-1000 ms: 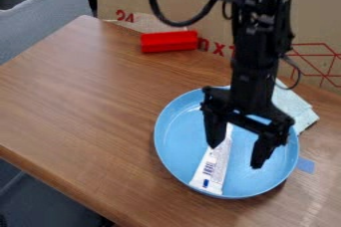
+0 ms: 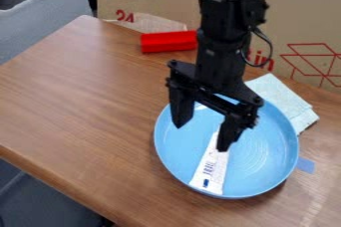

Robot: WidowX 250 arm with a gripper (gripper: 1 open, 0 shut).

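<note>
My black gripper hangs over a light blue plate, its two fingers apart and empty. A white packet with printing lies on the plate, slanting below the fingers. Its upper end is partly hidden behind the gripper.
A red object lies at the back near a cardboard wall. A pale folded cloth is behind the plate on the right. The wooden table is clear at the left; its front left edge drops off beside a dark area.
The gripper has risen from low over the plate and moved left, away from where it was around the packet's right side. The packet and plate look unmoved.
</note>
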